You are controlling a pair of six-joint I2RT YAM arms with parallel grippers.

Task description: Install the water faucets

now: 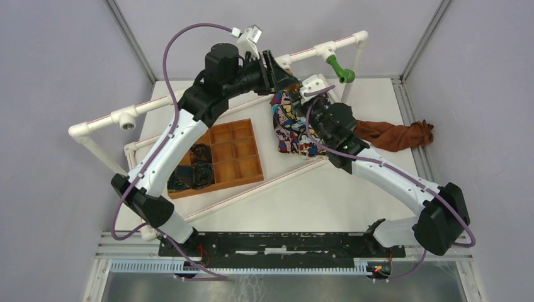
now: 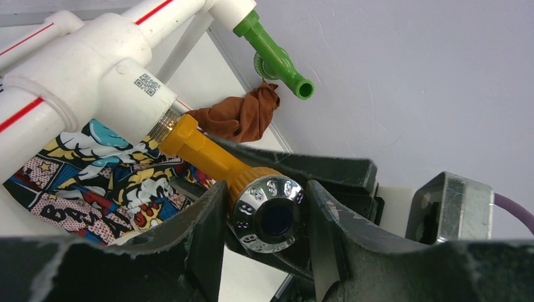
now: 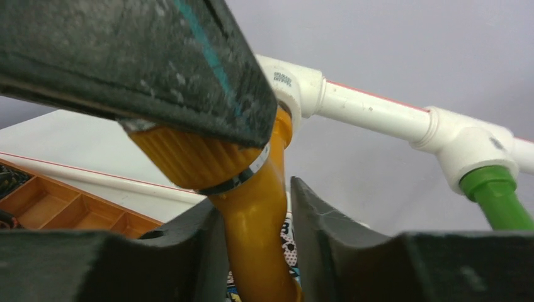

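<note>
An orange faucet (image 2: 204, 154) has its threaded end at the white tee (image 2: 129, 104) on the upper pipe; some silver thread shows between them. My left gripper is shut on the faucet's knurled knob with its silver lettered face, seen from above. My right gripper is around the orange body just below, partly open by the look of it; whether its blurred fingers press on it I cannot tell. In the top view both grippers meet at the pipe and mostly hide the faucet. A green faucet (image 1: 337, 66) hangs from the tee to the right.
A wooden compartment tray (image 1: 239, 167) with black items sits left of centre. A patterned cloth (image 1: 289, 132) lies below the grippers, a brown cloth (image 1: 397, 135) to the right. White pipes cross the board (image 1: 352, 201), whose front part is clear.
</note>
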